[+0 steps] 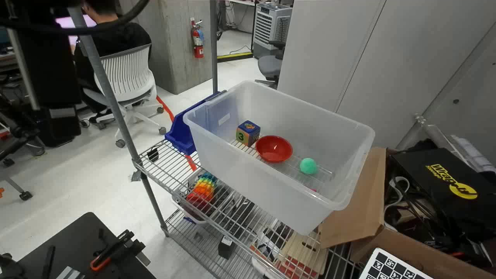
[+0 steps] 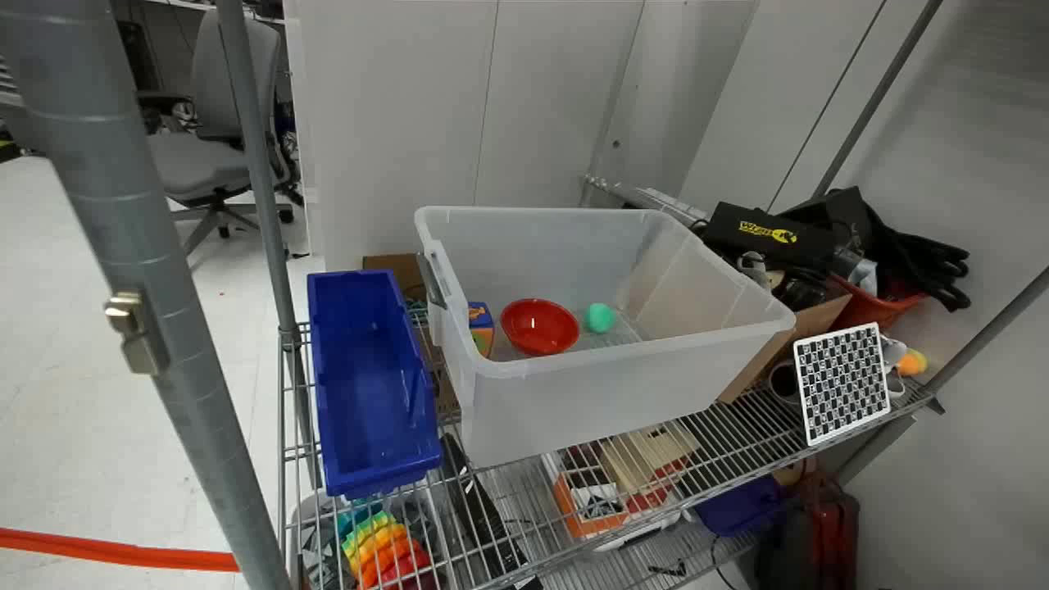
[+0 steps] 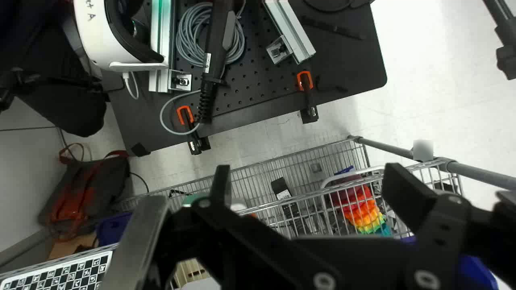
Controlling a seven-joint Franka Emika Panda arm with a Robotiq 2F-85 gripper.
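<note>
With its fingers spread wide, my gripper is open in the wrist view and has nothing between them. It hangs over the shelf's front edge, and exterior view 1 shows part of it, dark at the upper left. A clear plastic bin stands on the wire shelf. Inside it, a red bowl sits between a number block and a green ball. A small red spot near the ball is mostly hidden by the bin wall. Exterior view 2 shows the same bowl, ball and part of the block.
A blue tray lies beside the bin. On the bin's other side are a cardboard box of clutter and a checkered board. Metal posts frame the shelf. A black pegboard table stands across a floor gap.
</note>
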